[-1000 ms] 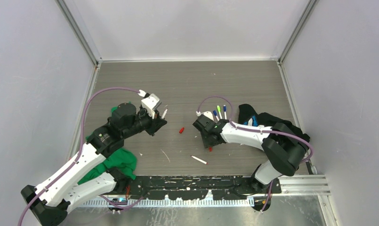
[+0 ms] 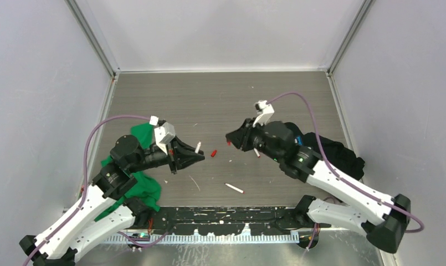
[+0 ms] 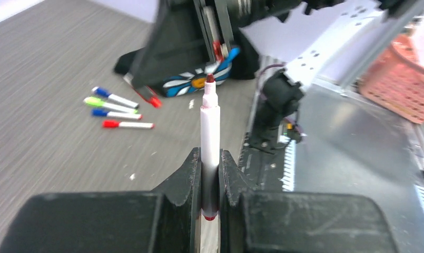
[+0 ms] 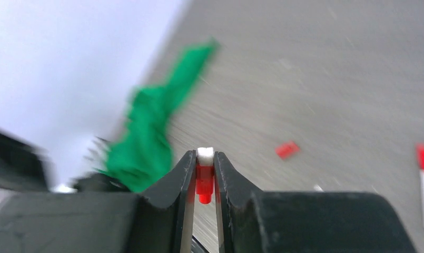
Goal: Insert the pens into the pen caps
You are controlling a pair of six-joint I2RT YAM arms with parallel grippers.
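Upright between the fingers of my left gripper is a white pen [image 3: 210, 134] with its tip pointing up. My right gripper is shut on a red cap [image 4: 204, 182], whitish at the top, and is raised opposite the left one, apart from it. A loose red cap [image 2: 214, 153] lies between the arms, and a white pen [image 2: 234, 188] lies nearer the front. Several capped pens [image 3: 118, 109] in blue, green and red lie on the table, mostly hidden by my right arm in the top view.
A green cloth [image 2: 145, 188] lies at the left and a black cloth [image 2: 342, 158] at the right, both beside the arms. The back of the table [image 2: 209, 91] is clear.
My right gripper has risen and swung round from low over the table toward the left gripper. My left gripper has moved slightly right and toward the front with the pen.
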